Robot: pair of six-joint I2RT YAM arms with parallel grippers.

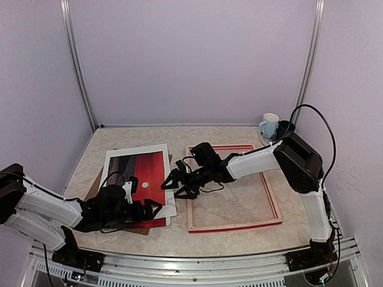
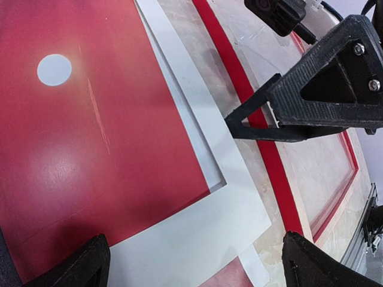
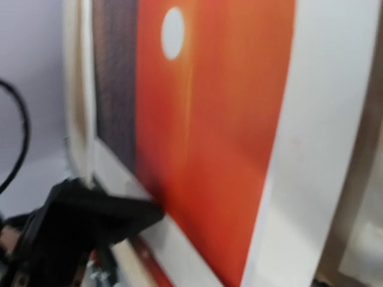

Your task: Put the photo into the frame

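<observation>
At left on the table lies the photo (image 1: 149, 167), red with a dark band and a white disc. A white mat (image 2: 191, 89) lies over its borders. Right of it is the wooden frame (image 1: 278, 212) with red edging and a clear pane. My right gripper (image 1: 172, 188) is open at the mat's right edge, beside the frame's left side; in the left wrist view one of its fingers (image 2: 260, 128) reaches the mat's edge. Over the photo's near right corner, my left gripper (image 1: 151, 210) stands open with nothing in it, hiding part of that corner.
Brown backing board (image 1: 140, 231) pokes out beneath the photo and mat. A light blue mug (image 1: 268, 125) and a dark cup (image 1: 284, 128) stand at the back right. Bare table lies behind the photo and along the front.
</observation>
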